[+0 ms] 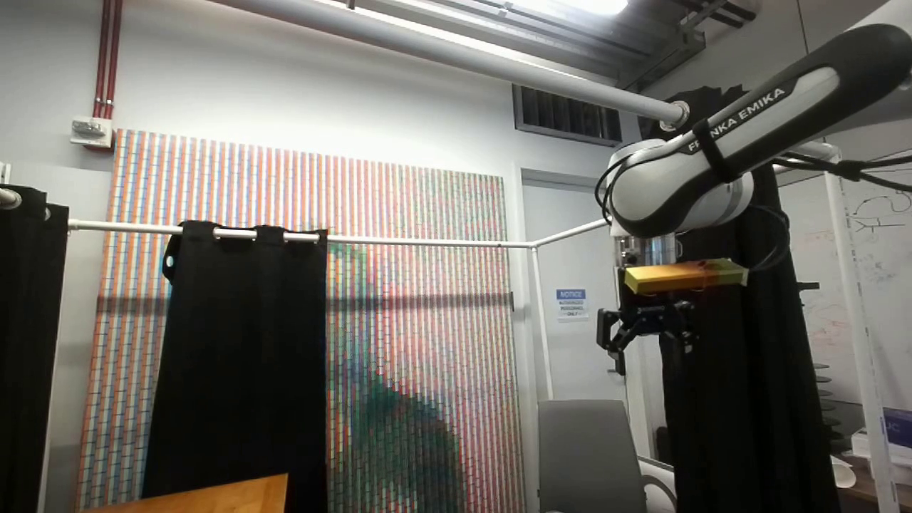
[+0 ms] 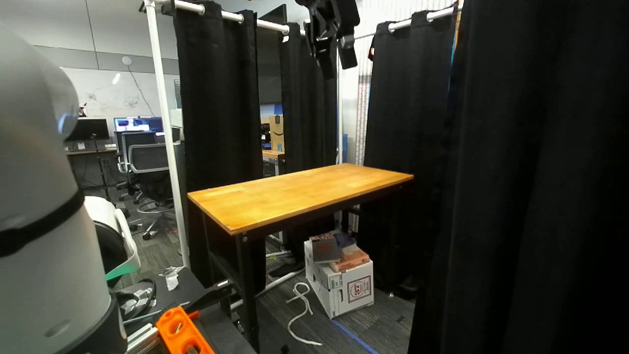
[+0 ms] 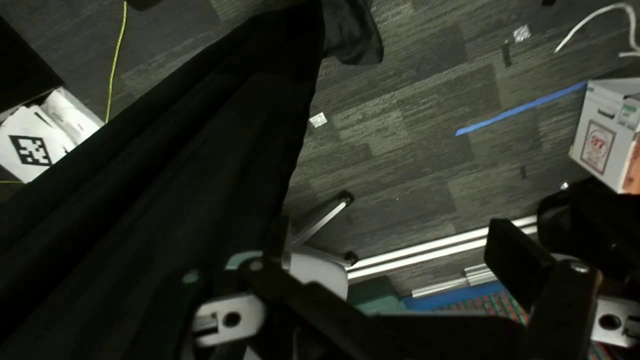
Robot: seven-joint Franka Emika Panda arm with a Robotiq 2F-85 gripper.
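Note:
High in the air hangs my black gripper [image 1: 651,346], its two fingers spread well apart and nothing between them. At the top edge of the second exterior view part of the gripper [image 2: 337,62] shows, raised far above the wooden table [image 2: 306,188]. The wrist view looks down past the open gripper onto grey carpet [image 3: 396,150] and a black curtain [image 3: 198,156]. The table top is bare in the second exterior view; only a corner of it shows in the first.
Black curtains [image 2: 383,118] hang on white poles around the table. Under it stands a white box [image 2: 352,292] with books on top. A grey chair [image 1: 590,453] stands below the gripper in the first exterior view. An orange tool [image 2: 183,333] lies near the arm's base.

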